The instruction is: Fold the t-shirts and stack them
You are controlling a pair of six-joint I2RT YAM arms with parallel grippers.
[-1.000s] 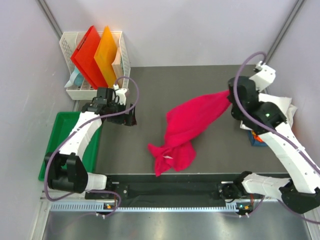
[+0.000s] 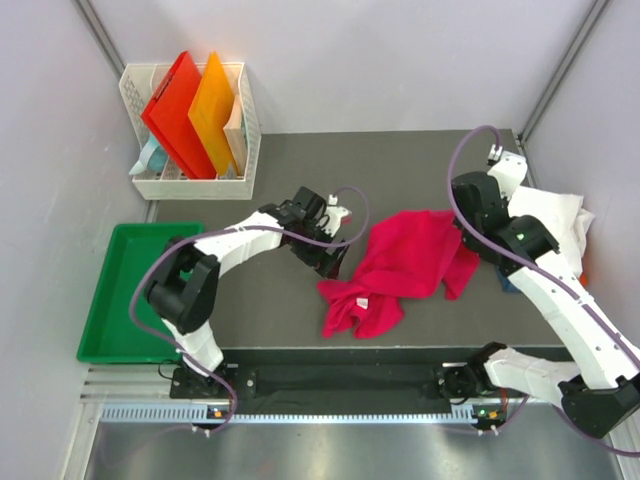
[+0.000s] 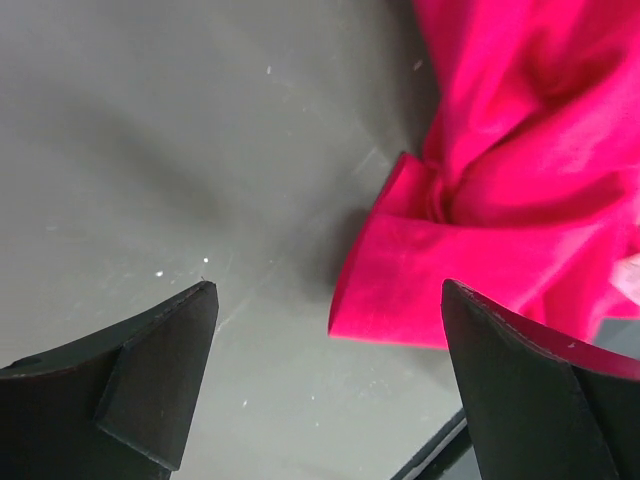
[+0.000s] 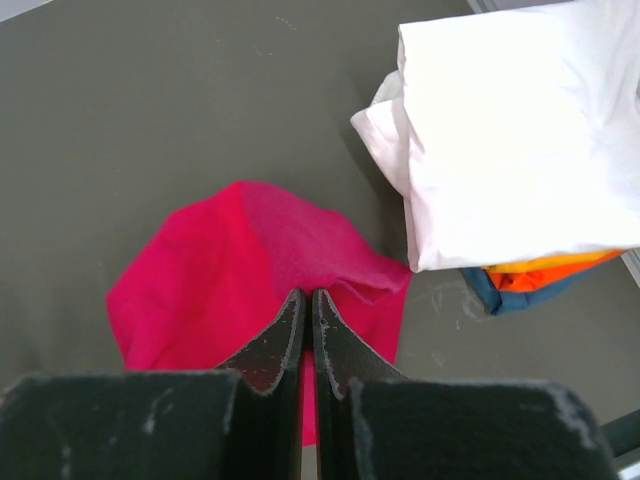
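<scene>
A crumpled red-pink t-shirt (image 2: pixel 405 255) lies across the middle right of the table, with a small white label near its front end. My right gripper is shut on the shirt's right end, where the cloth gathers at the fingertips. My left gripper stands open at the shirt's left side, nothing between its fingers. In the left wrist view, a corner of the shirt spreads ahead of it and passes near the right-hand finger (image 3: pixel 520 365). A folded white t-shirt (image 4: pixel 510 140) tops a stack at the far right.
Beneath the white shirt show orange (image 4: pixel 550 275) and blue (image 4: pixel 520 295) folded cloths. A green tray (image 2: pixel 100 300) stands at the left; a white basket (image 2: pixel 190 187) with coloured folders stands behind it. Bare table (image 2: pixel 320 165) lies behind the shirt.
My left gripper has moved right and forward to the red-pink shirt. The right gripper has lowered, bringing the raised end of the shirt down closer to the table.
</scene>
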